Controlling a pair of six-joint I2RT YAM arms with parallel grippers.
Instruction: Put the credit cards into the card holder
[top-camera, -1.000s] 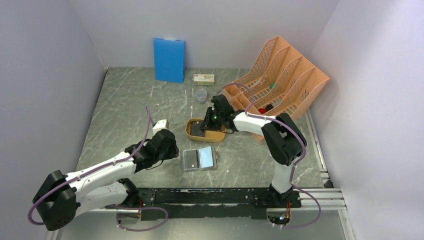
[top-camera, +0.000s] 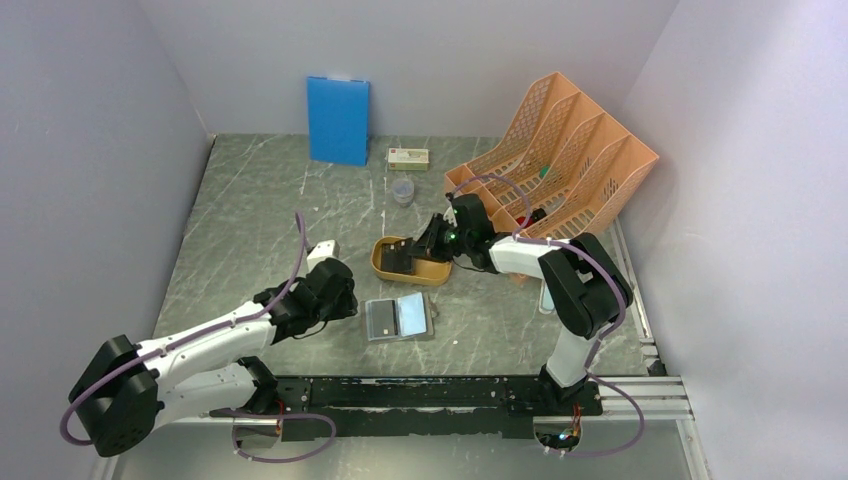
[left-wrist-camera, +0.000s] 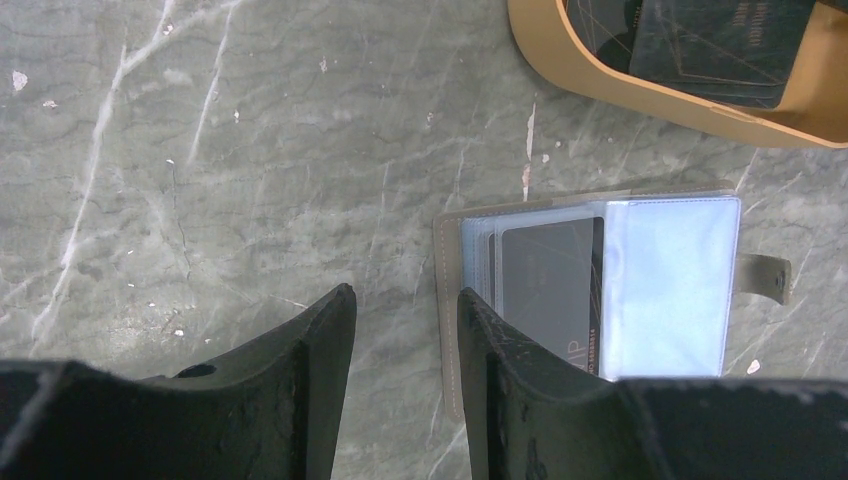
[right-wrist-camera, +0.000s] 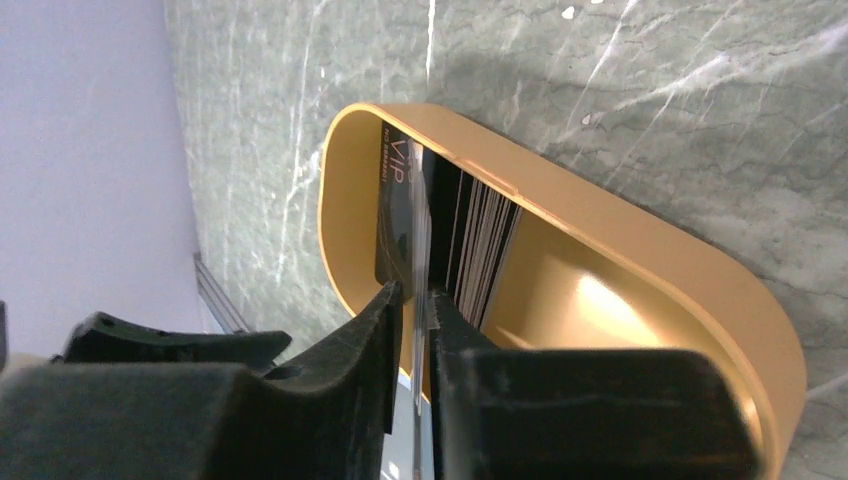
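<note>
The open card holder (left-wrist-camera: 672, 285) lies on the table, a grey card (left-wrist-camera: 547, 285) showing in its clear sleeve. My left gripper is open above the table at the card holder's left edge, nothing between the fingers. Beyond, an orange-tan tray (top-camera: 428, 279) holds several dark cards (top-camera: 397, 257). In the right wrist view they stand on edge as a stack (right-wrist-camera: 478, 235), beside a black card marked VIP (right-wrist-camera: 393, 205). Over the tray my right gripper has its fingers narrowly parted, with one thin, pale card edge (right-wrist-camera: 418, 225) running between the fingers; a firm grip does not show.
An orange slotted rack (top-camera: 575, 150) stands at the back right, close to my right arm. Behind the tray are a small clear cup (top-camera: 402, 191), a little box (top-camera: 408, 159) and a blue panel (top-camera: 338, 120). Open table lies at the left.
My right gripper has shifted a little to the right over the tray, its arm along with it. The left arm, tray and card holder look the same as before.
</note>
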